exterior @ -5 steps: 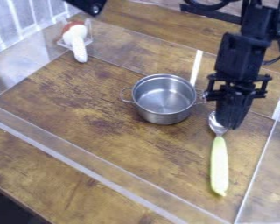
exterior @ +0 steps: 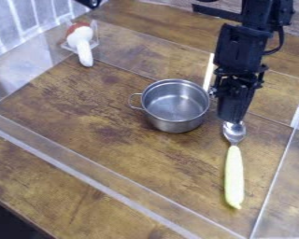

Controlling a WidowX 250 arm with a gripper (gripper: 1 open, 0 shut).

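Note:
A black robot gripper point(exterior: 230, 99) hangs from the top right, pointing down just right of a steel pot point(exterior: 176, 102) and above a spoon point(exterior: 234, 133) with a silver head and a long pale yellow handle point(exterior: 234, 179). The spoon lies on the wooden board. Whether the fingers are open or shut on anything is hard to make out.
A white object with a red part point(exterior: 81, 44) lies at the back left. Clear plastic edges border the wooden surface point(exterior: 83, 159). The left and front of the board are clear.
The gripper has shifted up and slightly left, away from the spoon's head, which shows more clearly now. The pot and spoon look unmoved.

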